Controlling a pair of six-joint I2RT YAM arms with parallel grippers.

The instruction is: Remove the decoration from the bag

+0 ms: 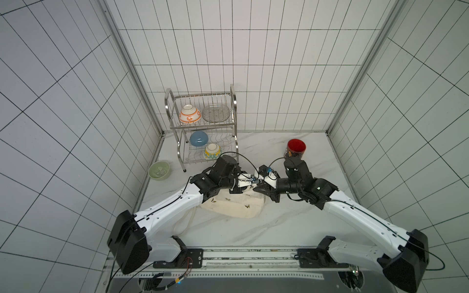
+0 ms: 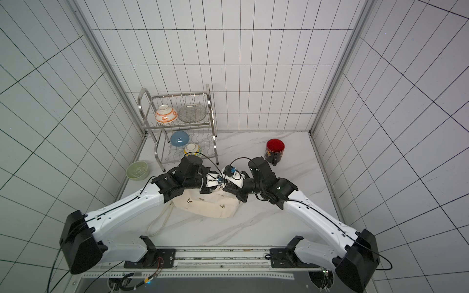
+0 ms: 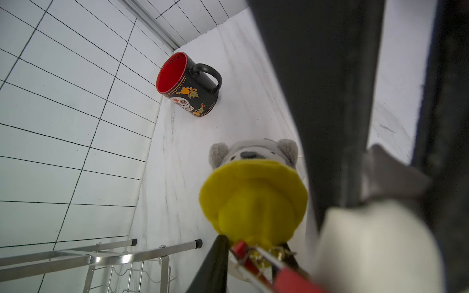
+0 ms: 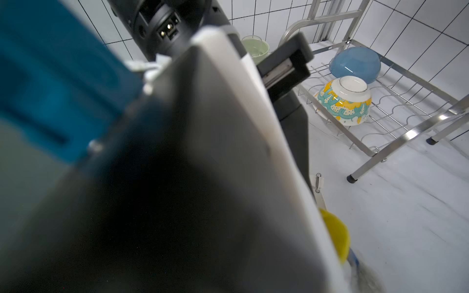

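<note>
The decoration, a grey plush bear (image 3: 254,149) in a yellow hat (image 3: 254,205), fills the lower middle of the left wrist view. A red strap (image 3: 239,249) and gold metal clasp parts lie below the hat. My left gripper has its dark fingers (image 3: 212,268) spread on either side of the hat's base and clasp. The cream bag (image 1: 232,206) with butterfly prints lies flat under both arms. My right gripper (image 1: 261,183) is close against the left one. Its fingertips are hidden; only a bit of yellow hat (image 4: 337,234) shows in the right wrist view.
At the back left stands a metal dish rack (image 1: 202,124) with bowls. A green bowl (image 1: 159,170) sits at the left wall. The red-and-black mug (image 1: 295,146) is at the back right. The counter's front right is clear.
</note>
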